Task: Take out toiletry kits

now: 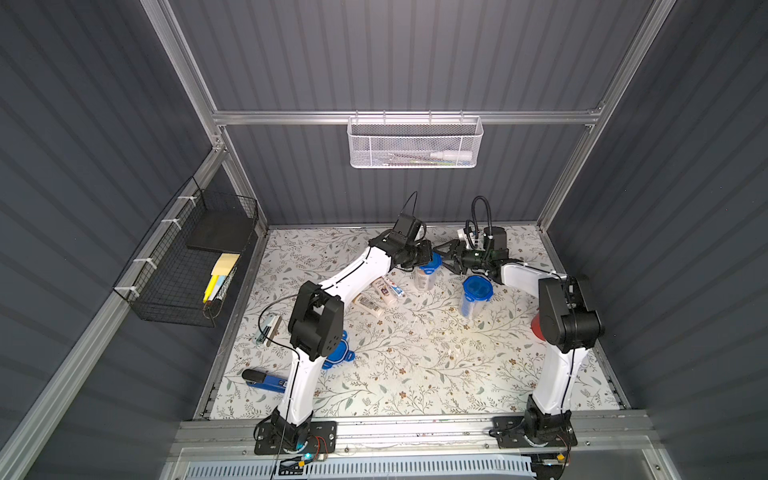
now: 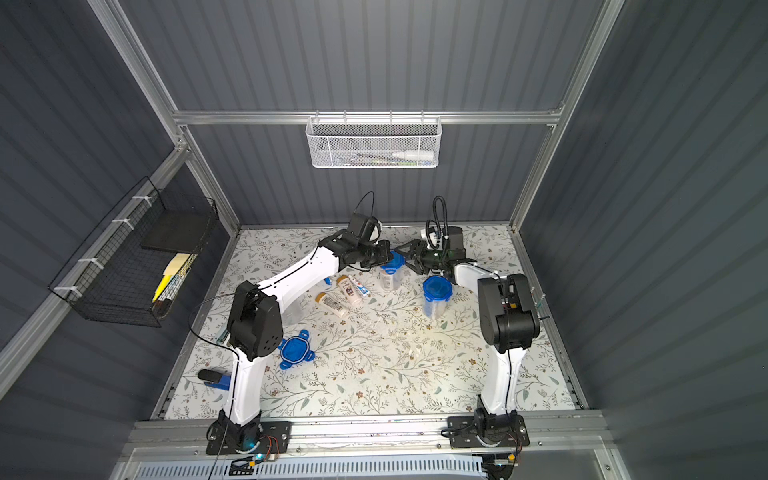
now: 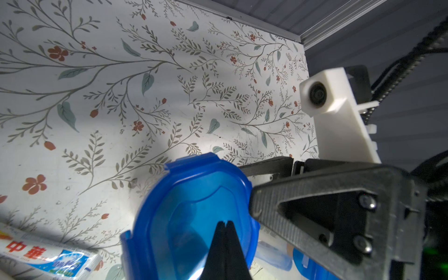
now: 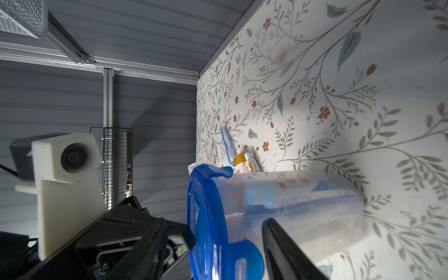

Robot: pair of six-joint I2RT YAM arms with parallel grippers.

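A clear kit container with a blue lid (image 1: 425,277) stands at the back middle, both grippers at its top. My left gripper is shut over the lid, nothing visible between its fingertips. My right gripper is part open at the side of the lid (image 4: 205,196), a finger either side of the rim; whether it grips cannot be told. A second blue-lidded container (image 1: 477,292) stands right of centre. A toothpaste tube (image 3: 46,254) and bottles (image 1: 382,290) lie left of the held-over container.
A loose blue lid (image 2: 295,349) lies at front left beside a blue tool (image 1: 268,382). A red object (image 1: 537,328) sits at right, behind the arm. Baskets (image 1: 414,144) hang on the back and left walls. The front middle is clear.
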